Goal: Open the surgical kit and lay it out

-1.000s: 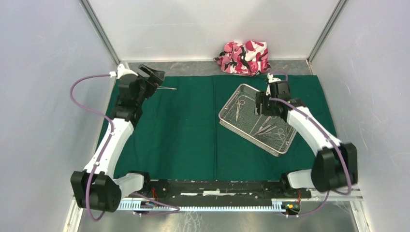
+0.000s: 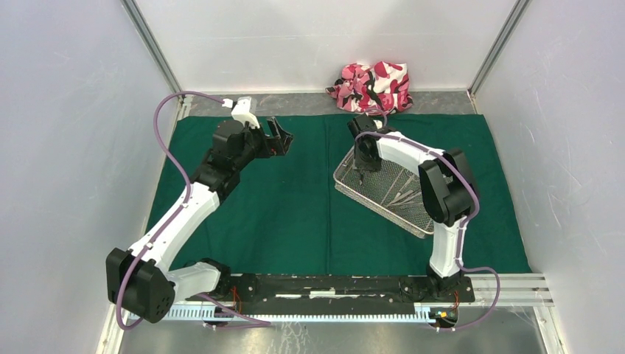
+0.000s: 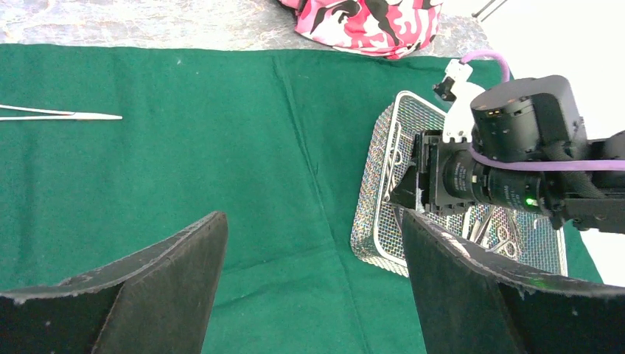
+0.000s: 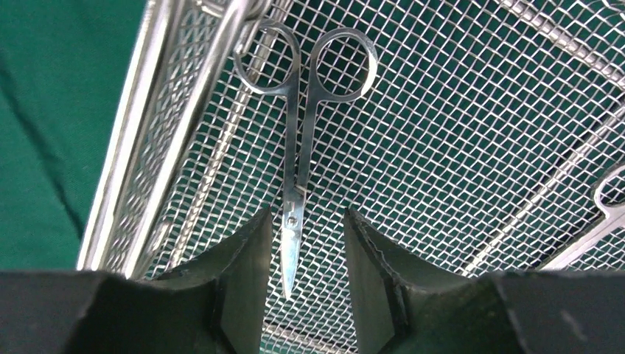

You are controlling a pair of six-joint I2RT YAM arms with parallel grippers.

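A wire mesh tray (image 2: 372, 203) of steel instruments sits on the right half of the green cloth (image 2: 287, 206). My right gripper is low in the tray's left part, fingers part open either side of slim scissors (image 4: 309, 133), whose blade lies between and below the fingertips; contact is not visible. More ringed instruments lie to the right. My left gripper (image 2: 276, 134) stands open and empty over the cloth's back left. A long thin instrument (image 3: 88, 116) lies on the cloth there.
A pink camouflage bundle (image 2: 372, 87) rests at the back beyond the cloth. White walls enclose both sides and the back. The middle and front left of the cloth are clear.
My right gripper has swung left, back and down to over the scissors at the tray's left. My left gripper has moved right, away from the far-left side.
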